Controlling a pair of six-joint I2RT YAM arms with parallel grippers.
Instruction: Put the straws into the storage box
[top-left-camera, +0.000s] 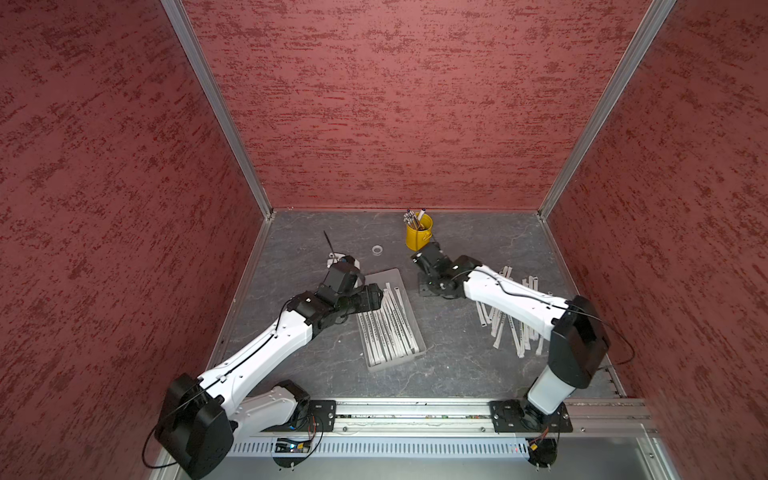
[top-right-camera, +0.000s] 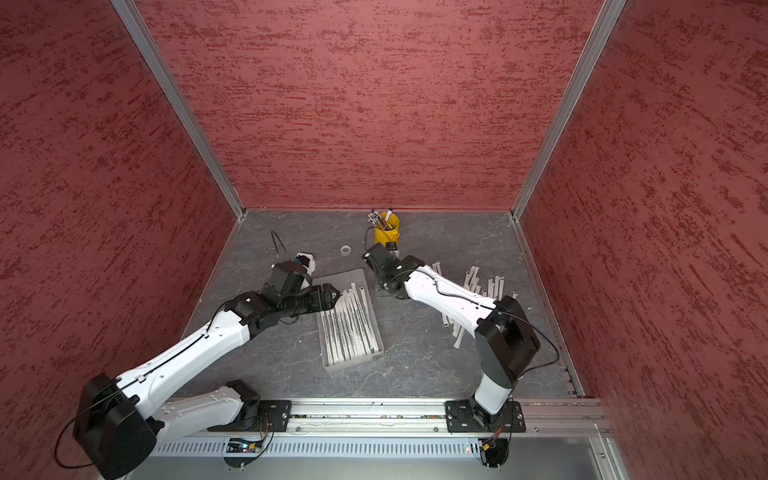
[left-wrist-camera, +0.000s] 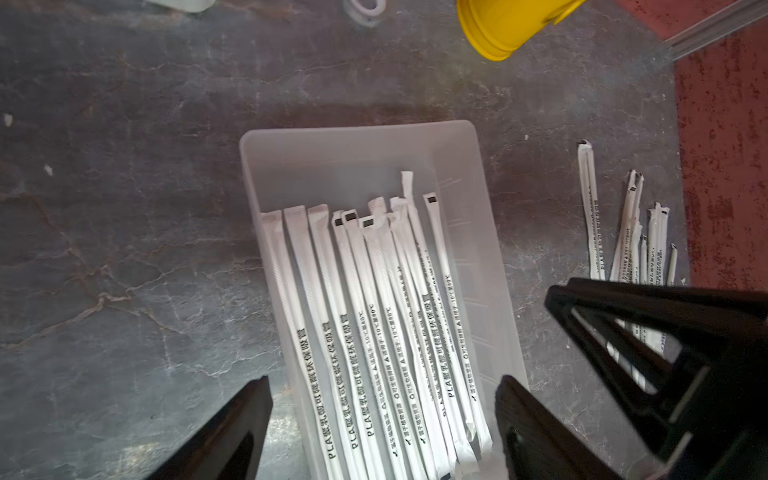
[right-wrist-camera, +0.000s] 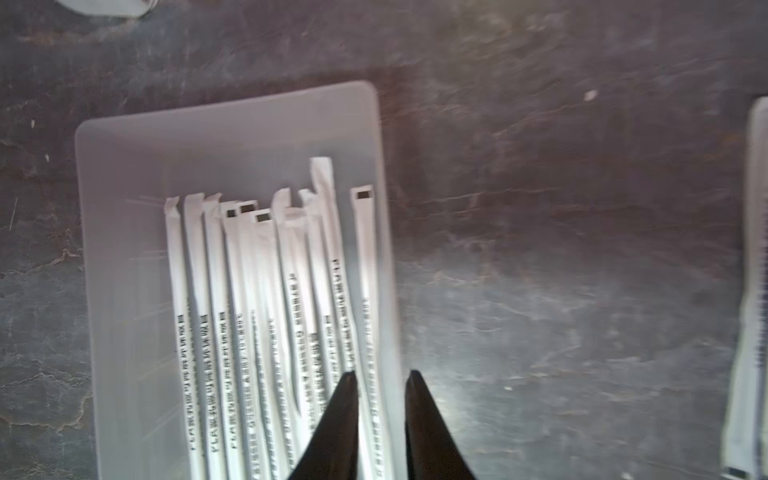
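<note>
The translucent storage box (left-wrist-camera: 359, 147) holds a row of wrapped straws (left-wrist-camera: 310, 344) lying lengthwise. My left gripper hovers over the box, open, its fingers at the bottom of the left wrist view with straws below and between them. My right gripper is raised just right of the box, its fingertips close together but apart, with no straw seen held. A pile of loose straws (top-left-camera: 520, 320) lies on the table at the right, partly behind my right arm.
A yellow cup of utensils (top-left-camera: 418, 236) stands at the back, with a small ring (top-left-camera: 377, 249) left of it. A white object (top-right-camera: 306, 262) sits behind my left arm. Bare table surrounds the box at front and back.
</note>
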